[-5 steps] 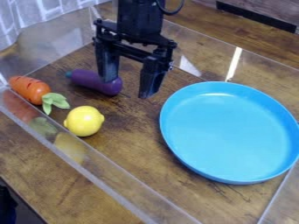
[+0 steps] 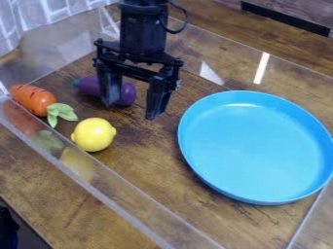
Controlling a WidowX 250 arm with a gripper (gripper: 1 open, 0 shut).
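My black gripper (image 2: 136, 92) hangs at the top centre, its two fingers spread wide apart with the eggplant's end showing between them. Behind its left finger lies a purple eggplant toy (image 2: 93, 86), partly hidden. A yellow lemon toy (image 2: 92, 135) sits below and left of the gripper. An orange carrot toy (image 2: 33, 98) with green leaves lies at the left. A large blue plate (image 2: 252, 148) fills the right side.
Clear plastic walls border the wooden table (image 2: 156, 195) at the left and back. Bare wood lies in front of the lemon and behind the plate.
The gripper has shifted slightly to the left, nearer the eggplant and covering more of it. The toys and plate look unmoved.
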